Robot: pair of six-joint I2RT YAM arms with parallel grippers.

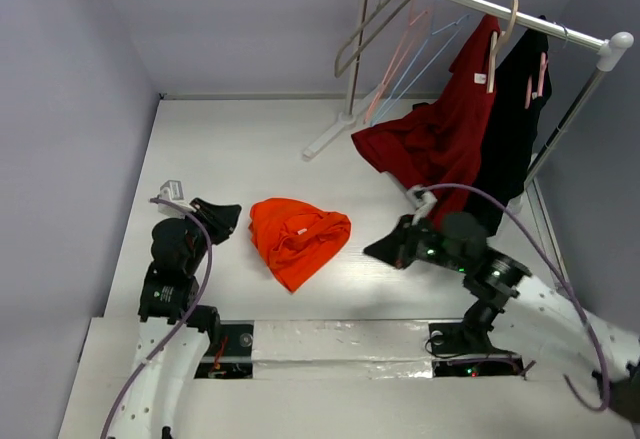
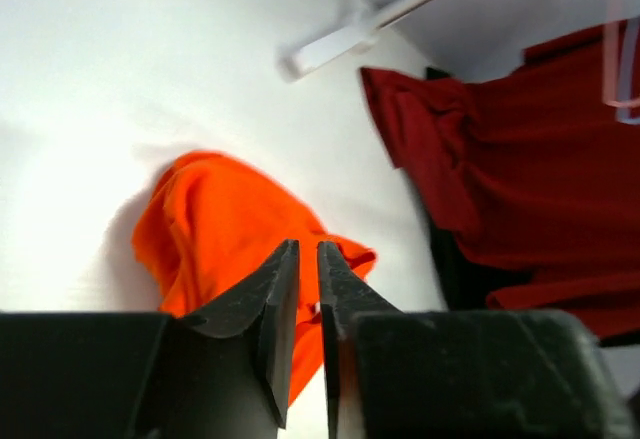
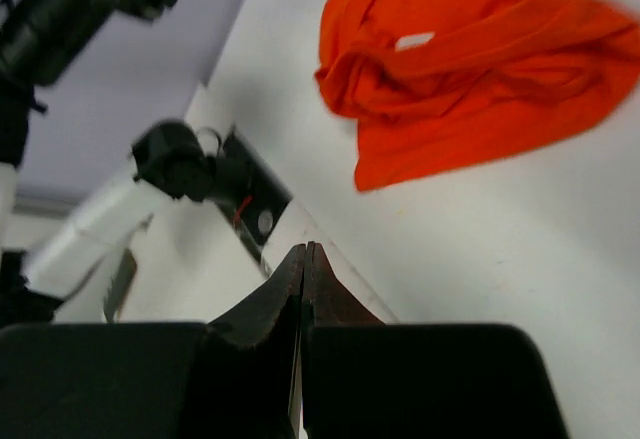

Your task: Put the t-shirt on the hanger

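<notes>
An orange-red t-shirt [image 1: 298, 239] lies crumpled on the white table, its small label facing up. Left of it in the top view is my left gripper [image 1: 236, 215], clear of the cloth. A narrow gap shows between that gripper's fingertips [image 2: 289, 259] in the left wrist view, with the shirt beyond and nothing held. To the right of the shirt is my right gripper [image 1: 376, 254], above bare table. Its fingers [image 3: 285, 299] meet in the right wrist view with nothing between them. Empty pink [image 1: 405, 44], blue [image 1: 432, 57] and grey-brown hangers [image 1: 372, 31] hang from the rack.
The rack's rail [image 1: 480, 4] runs across the back right, its white foot [image 1: 325, 139] on the table. A dark red garment [image 1: 440, 144] and a black one [image 1: 512, 109] hang there, drooping towards the right arm. The back left of the table is clear.
</notes>
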